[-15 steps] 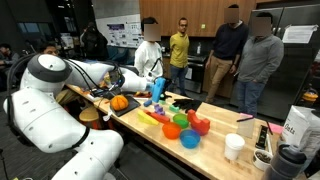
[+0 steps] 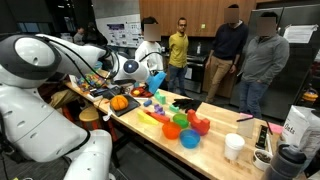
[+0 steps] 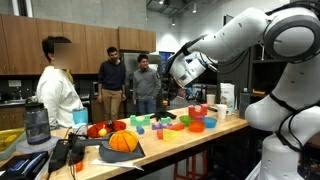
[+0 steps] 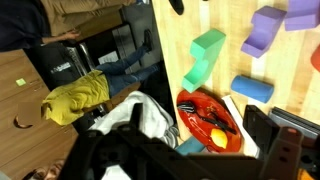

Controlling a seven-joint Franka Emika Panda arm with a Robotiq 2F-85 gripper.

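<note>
My gripper is open over the far left part of the table, its dark fingers spread at the bottom of the wrist view with nothing seen gripped. Ahead of it lies a green arched block [image 4: 205,52]. Purple blocks [image 4: 262,30] and a blue block [image 4: 252,88] are farther right. A red bowl [image 4: 222,106] with a black utensil and a yellow lemon in it is partly behind the fingers. In exterior view 1 the blue part of the gripper [image 2: 155,82] hangs above the table, apart from the toys.
Green [image 2: 181,119] and blue [image 2: 190,138] bowls stand mid-table. An orange basketball [image 2: 119,103] sits on a dark pan near the arm. A white cup [image 2: 233,146] and dark containers [image 2: 289,160] are at the right. Several people stand behind the table, one close to the gripper.
The arm's hand has risen slightly from its position a second ago and its tilt has changed. The objects on the table look unmoved.
</note>
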